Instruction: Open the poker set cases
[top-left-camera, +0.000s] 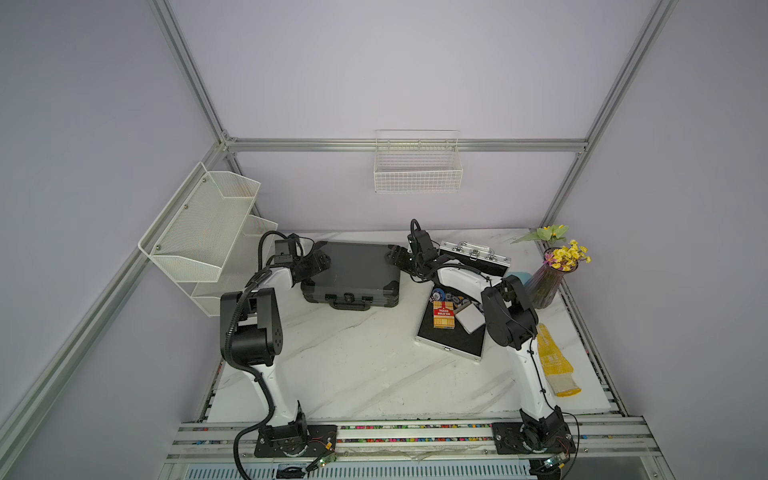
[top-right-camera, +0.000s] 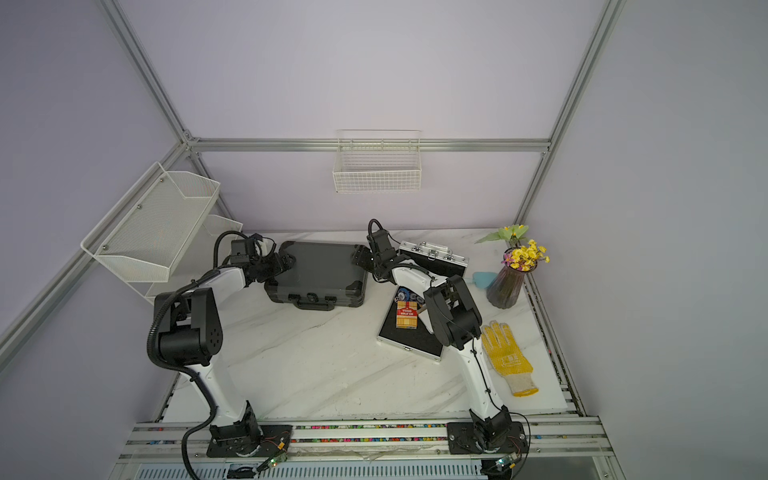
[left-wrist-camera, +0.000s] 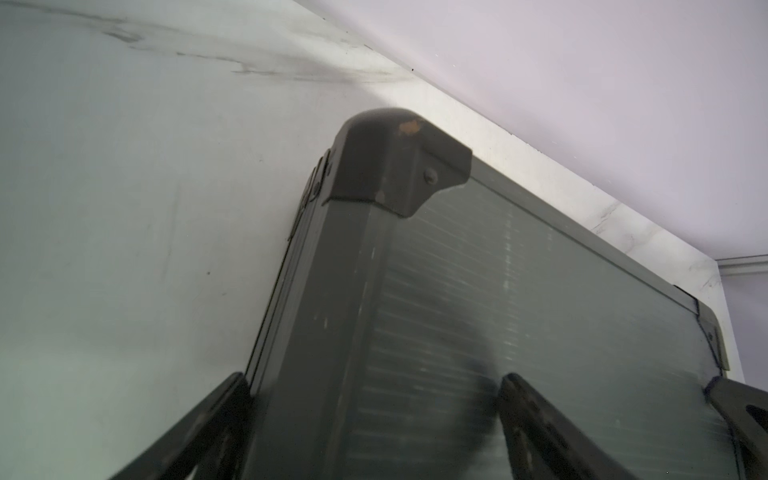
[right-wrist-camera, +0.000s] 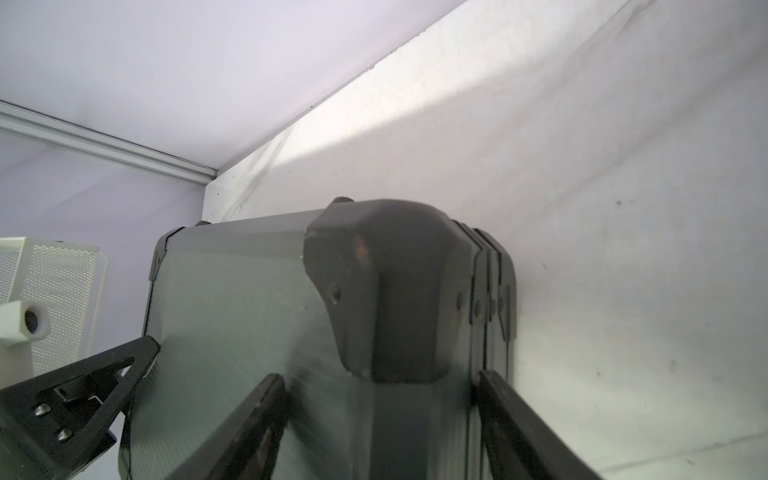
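A large dark grey case (top-left-camera: 356, 268) lies closed at the back of the table, its handle (top-left-camera: 350, 305) facing front. My right gripper is shut on its right edge, one finger over the top and the other down the side. Across the left edge stands my left gripper, open, its fingers straddling that edge with a wide gap. To the right, a small silver case stands open, with its lid (top-right-camera: 436, 260) raised and its black-lined tray (top-left-camera: 432, 334) showing. The right arm hides part of that case.
In the silver case lie a red-and-yellow card box (top-right-camera: 406, 313) and other small items. A vase of flowers (top-right-camera: 505, 286) and a yellow glove (top-right-camera: 508, 357) are at the right. White mesh shelves (top-left-camera: 204, 224) flank the left arm. The front middle is free.
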